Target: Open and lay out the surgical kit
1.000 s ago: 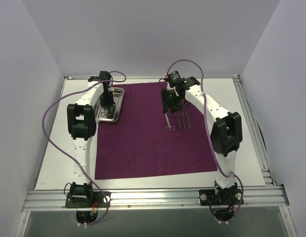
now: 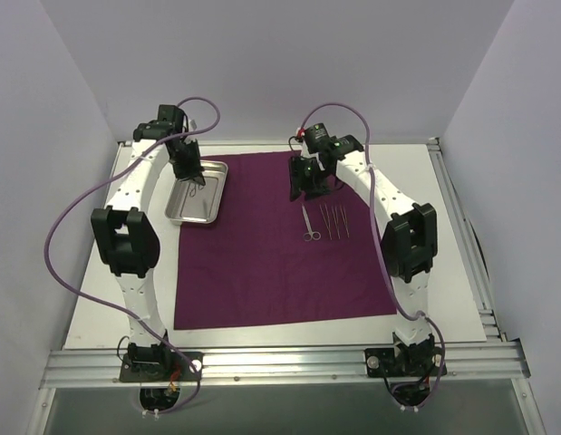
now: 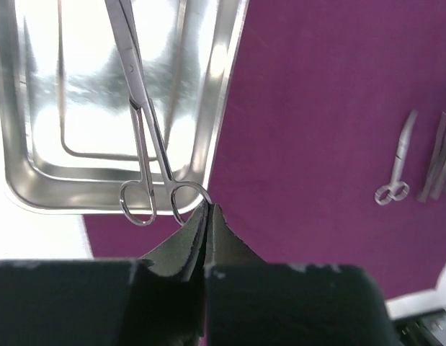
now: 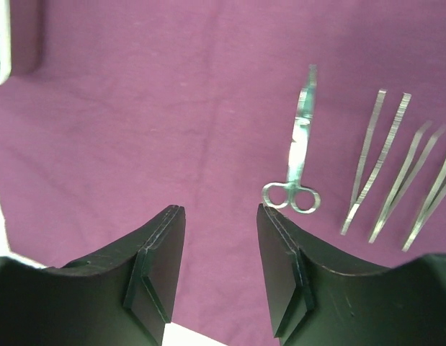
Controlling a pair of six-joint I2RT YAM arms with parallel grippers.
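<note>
My left gripper is shut on one finger ring of a steel pair of scissors (image 3: 142, 94), whose length hangs over the metal tray (image 3: 221, 79) in the left wrist view. From above, that gripper (image 2: 198, 181) is over the tray (image 2: 176, 216). Above the purple cloth (image 2: 239, 281), my right gripper stands open, its fingers apart and empty. Just beyond them, another pair of scissors (image 4: 299, 140) lies flat on the cloth. Several tweezers (image 4: 377, 162) rest to the right of these scissors.
The near part of the cloth is bare, as is the stretch between tray and laid-out scissors (image 2: 307, 222). A white table (image 2: 425, 181) borders the cloth. Purple cables (image 2: 67, 208) loop along both arms.
My left gripper has moved away from the front, toward the back of the tray and slightly left. The right gripper has shifted slightly left. The tray and laid-out tools stay put.
</note>
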